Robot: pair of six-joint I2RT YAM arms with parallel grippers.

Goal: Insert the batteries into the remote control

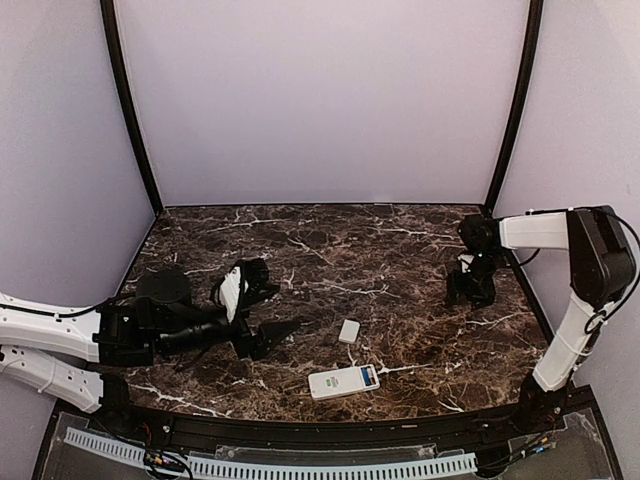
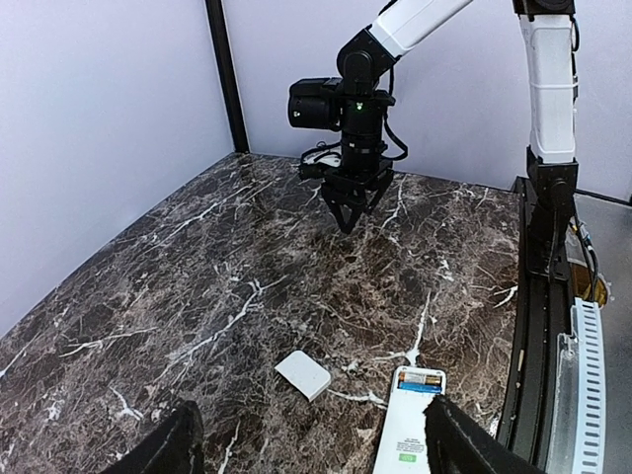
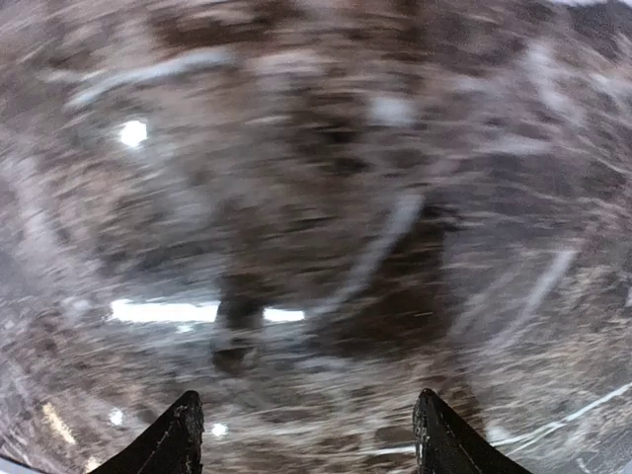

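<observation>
The white remote control (image 1: 343,382) lies near the table's front edge, with its battery compartment (image 2: 420,379) uncovered at one end. Blue and copper-coloured batteries (image 2: 422,376) show inside that compartment in the left wrist view. A small white rectangular piece (image 1: 349,331), apparently the cover, rests flat on the table just behind the remote. My left gripper (image 1: 284,312) is to the left of both, its fingers apart and empty. Over at the right side, my right gripper stands open above bare marble, nothing between its fingers.
The dark marble table (image 1: 330,250) is clear in the middle and at the back. Pale walls enclose the left, back and right sides. A white slotted strip (image 1: 270,468) runs along the front, beyond the table's edge.
</observation>
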